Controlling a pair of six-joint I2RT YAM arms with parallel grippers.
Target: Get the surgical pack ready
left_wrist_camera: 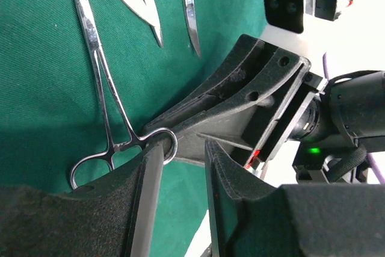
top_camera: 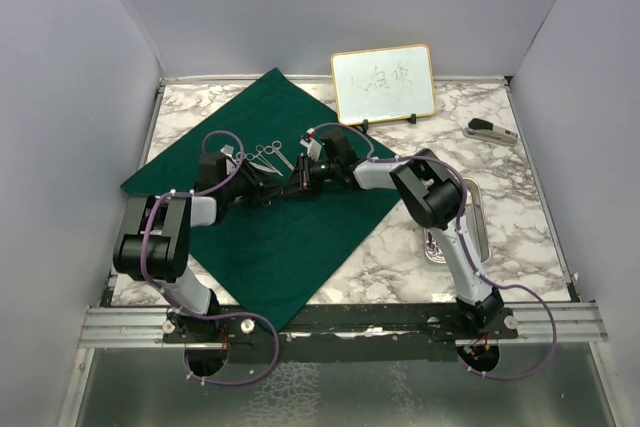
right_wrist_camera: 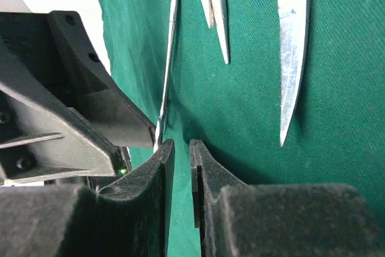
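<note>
On the green cloth (top_camera: 250, 267) lie several scissor-like instruments (top_camera: 276, 152). Both grippers meet at the middle of the cloth, over one clamp (left_wrist_camera: 90, 34). In the left wrist view my left gripper is low by that clamp's rings; the other gripper's black fingers touch the near ring. My right gripper is low on the cloth beside a thin shiny instrument (right_wrist_camera: 168, 58); its fingertips look close together, with a narrow gap. Whether either holds anything is unclear. A blade (right_wrist_camera: 292, 58) lies to the right of my right gripper.
A metal tray (top_camera: 475, 227) is partly under the right arm. A whiteboard (top_camera: 383, 82) stands at the back, and a stapler-like object (top_camera: 490, 132) lies back right on the marble table (top_camera: 530, 197). The front of the cloth is clear.
</note>
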